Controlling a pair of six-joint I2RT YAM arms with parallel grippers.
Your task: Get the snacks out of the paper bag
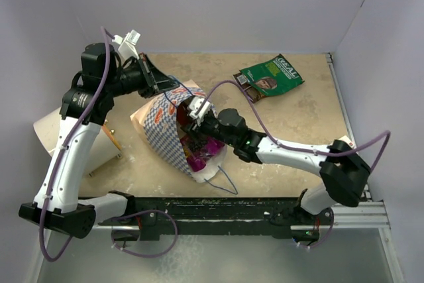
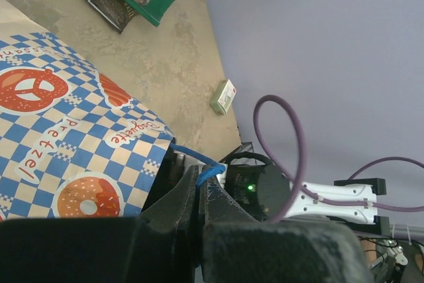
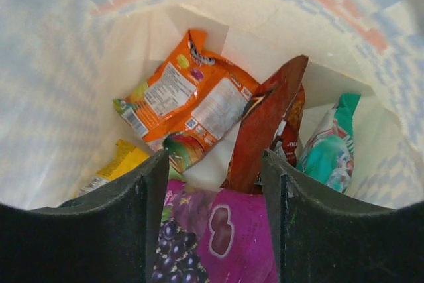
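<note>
My left gripper is shut on the blue cord handle [image 2: 212, 171] of the checked paper bag [image 2: 40, 144], holding it up. My right gripper reaches into the bag's mouth, fingers apart with nothing between them, above a purple grape packet [image 3: 218, 243]. Deeper inside lie an orange packet [image 3: 192, 97], a red-brown packet [image 3: 265, 124], a yellow packet [image 3: 122, 164] and a teal packet [image 3: 331, 150].
Green and dark packets [image 1: 271, 77] lie on the table at the back right. A small box [image 2: 222, 97] sits at the right edge. A pale cylindrical object [image 1: 50, 130] stands at the left.
</note>
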